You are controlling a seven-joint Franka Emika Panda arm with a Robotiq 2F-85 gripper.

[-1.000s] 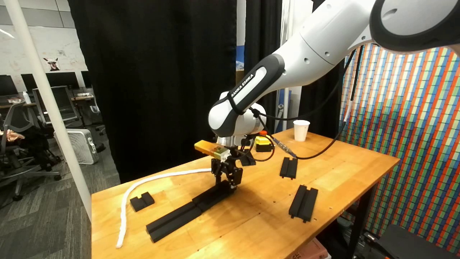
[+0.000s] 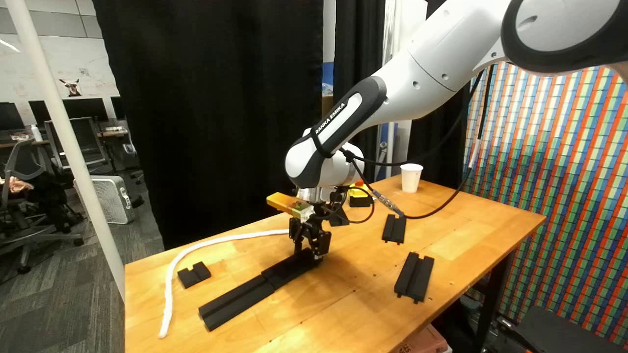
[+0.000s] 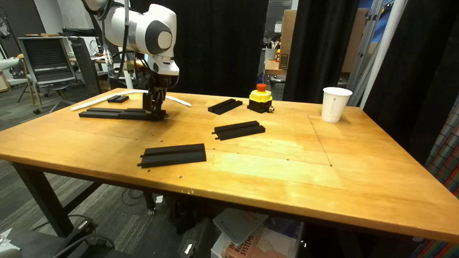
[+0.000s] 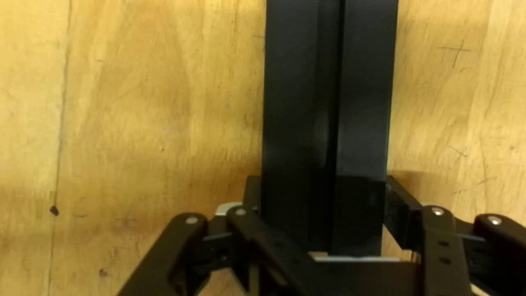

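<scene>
Two black grooved track pieces lie end to end on the table in exterior view 1: a front piece (image 2: 237, 302) and a rear piece (image 2: 288, 268). My gripper (image 2: 310, 247) is shut on the rear piece close to its far end. In the wrist view the gripper has a finger on each side of the black track piece (image 4: 303, 123), whose groove runs lengthwise between them. From exterior view 2 the gripper (image 3: 155, 111) stands low at the right end of the row. Whether the joint between the two pieces is fully closed cannot be told.
Loose grooved pieces lie at the right (image 2: 414, 276) and farther back (image 2: 394, 228); a short piece (image 2: 194, 274) sits at the left. A white cord (image 2: 194, 249) curves behind the row. An emergency stop (image 3: 260, 99) and paper cup (image 3: 335, 104) stand at the back.
Almost nothing differs. The gripper and the track row look shifted by a hair toward the front left; the loose pieces have stayed put.
</scene>
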